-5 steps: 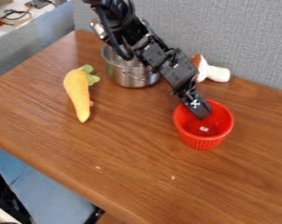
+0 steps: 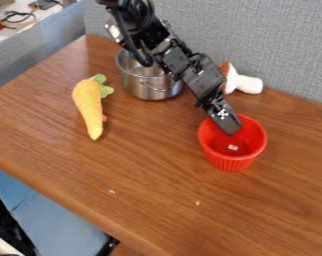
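My black arm reaches down from the top, and its gripper (image 2: 225,124) points into a red ribbed cup (image 2: 232,159) on the right side of the wooden table. The fingertips are at the cup's back-left rim or just inside it; whether they are open or shut cannot be made out. A small pale piece shows inside the cup.
A steel pot (image 2: 150,85) stands behind the arm. A yellow toy vegetable with a green top (image 2: 89,103) lies at left. A white and orange object (image 2: 247,83) lies by the grey back panel. The table's front is clear.
The arm has shifted very slightly at the cup; the other things stay where they were.
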